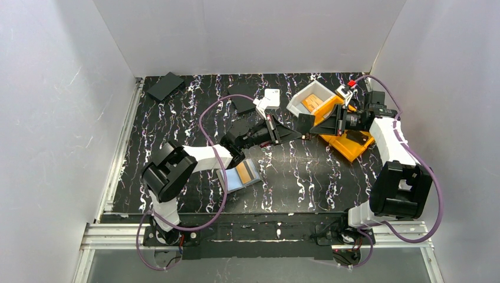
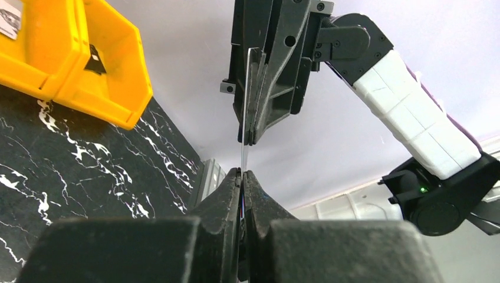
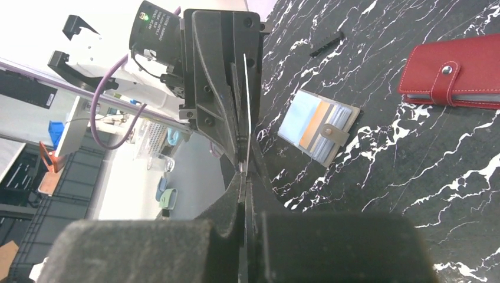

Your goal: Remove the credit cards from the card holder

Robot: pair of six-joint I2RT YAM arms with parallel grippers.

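Note:
A thin dark card [image 1: 306, 122] is held upright between both grippers in the top view, seen edge-on in both wrist views. My left gripper [image 1: 298, 136] is shut on its left side, my right gripper [image 1: 316, 130] shut on its right. The grey card holder [image 3: 308, 125] with blue and orange cards lies on the table, also visible at the front middle beside the left arm in the top view. A red wallet [image 3: 454, 73] lies near it in the right wrist view, mostly hidden by the left arm from above.
Yellow bins [image 1: 351, 150] and a white bin [image 1: 299, 96] stand at the right back. Dark flat slabs [image 1: 167, 86] lie at the back, with a white rectangular item [image 1: 272, 94] near the middle. The table's left and front right are clear.

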